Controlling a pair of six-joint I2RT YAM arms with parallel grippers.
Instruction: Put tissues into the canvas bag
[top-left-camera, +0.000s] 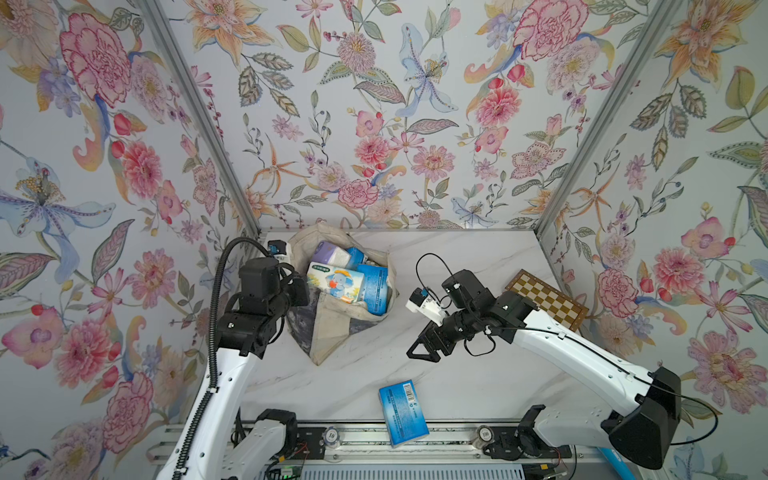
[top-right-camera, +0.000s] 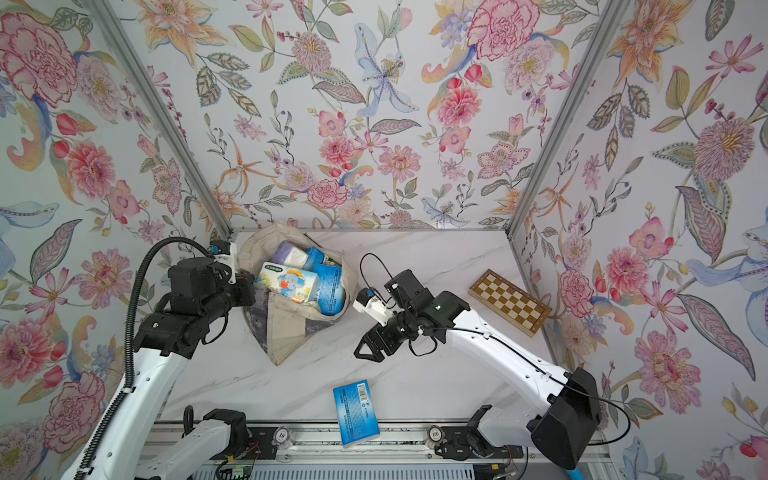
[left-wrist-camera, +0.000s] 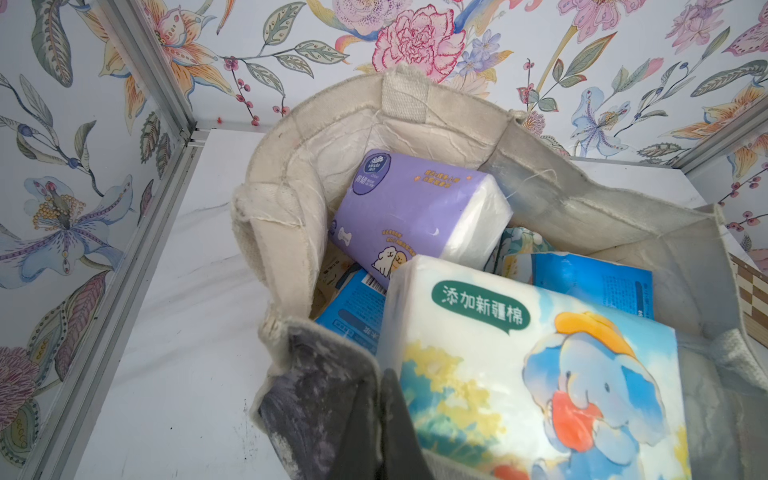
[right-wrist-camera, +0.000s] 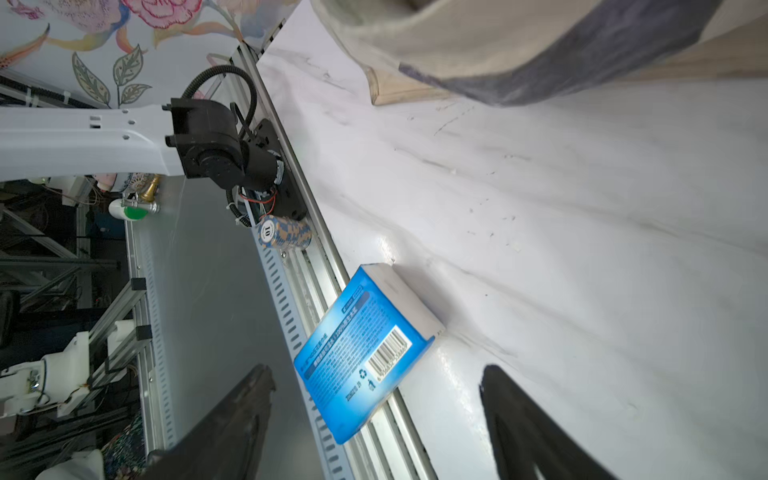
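Observation:
The canvas bag (top-left-camera: 328, 328) stands open at the back left, filled with tissue packs: a purple pack (left-wrist-camera: 416, 208), a white pack with a blue elephant (left-wrist-camera: 512, 368) and blue packs (left-wrist-camera: 592, 278). My left gripper is shut at the bag's left side, with the canvas edge running between its fingers. A further blue tissue pack (right-wrist-camera: 364, 344) lies on the table's front edge, partly over the metal rail. Farther back and above the table, my right gripper (top-left-camera: 425, 352) is open and empty; in the right wrist view its fingers (right-wrist-camera: 520, 424) stand wide apart.
A checkered board (top-left-camera: 552, 296) lies at the back right. Bare white table (right-wrist-camera: 576, 240) stretches between the bag and the loose pack. The front rail (top-left-camera: 360, 428) borders the table.

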